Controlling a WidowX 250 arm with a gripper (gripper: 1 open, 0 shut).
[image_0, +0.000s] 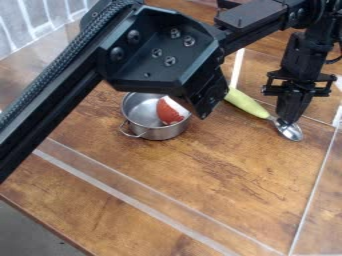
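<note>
My gripper (291, 100) is low at the right, over a metal spoon (287, 130) on the wooden table. A yellow-green elongated object (249, 105) lies just left of it, pointing toward the spoon; whether they are one piece is unclear. The fingertips are dark and small, and nothing clearly shows between them. A steel pot (154, 128) with a red and white item (170, 110) inside stands left of centre, partly hidden by the arm.
The arm's black bracket spans the upper left and middle of the view. The front of the table (174, 190) is bare wood with clear tape strips. A white railing (40, 25) is at the back left.
</note>
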